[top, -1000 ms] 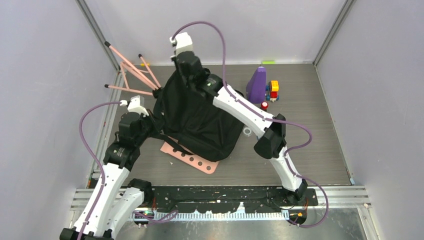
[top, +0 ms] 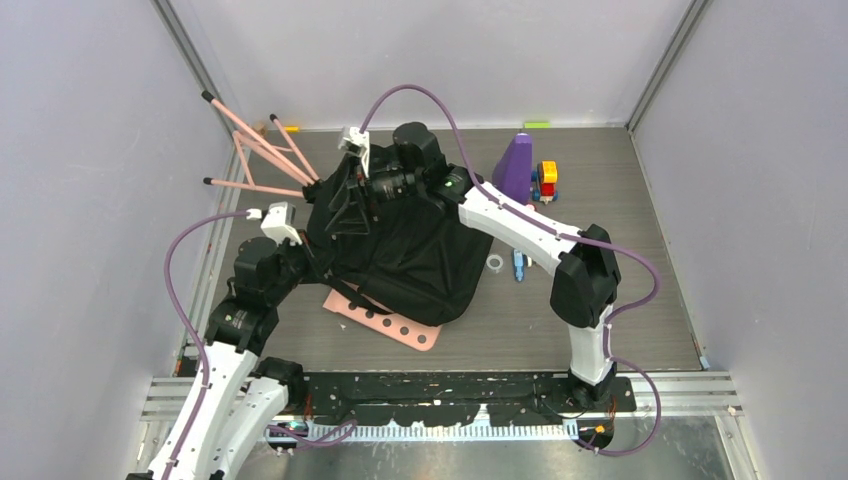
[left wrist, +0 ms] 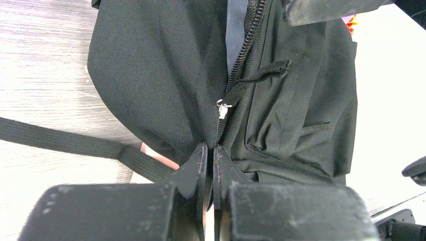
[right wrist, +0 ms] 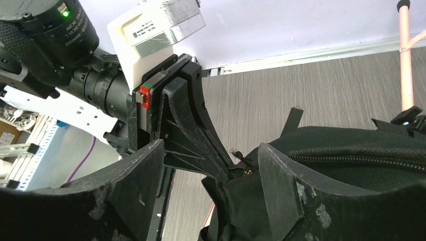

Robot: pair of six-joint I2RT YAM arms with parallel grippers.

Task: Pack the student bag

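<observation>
The black bag (top: 420,260) lies mid-table, its zipper (left wrist: 243,50) running up from my left gripper, which is shut on the bag's fabric at the zipper's end, just below the silver zipper pull (left wrist: 223,110). In the top view my left gripper (top: 312,262) is at the bag's left side. My right gripper (top: 350,215) hangs open over the upper left of the bag; in the right wrist view its fingertips (right wrist: 274,160) stand either side of the bag top, with the left gripper close ahead.
A pink stand (top: 260,145) with legs lies upper left, a pink perforated plate (top: 395,328) under the bag's near edge. At right are a purple block (top: 512,170), a toy truck (top: 546,180), a tape roll (top: 494,263) and a blue item (top: 518,265).
My right arm has come down and rightward toward the near side, now lower over the bag near my left gripper. The left gripper has moved only slightly.
</observation>
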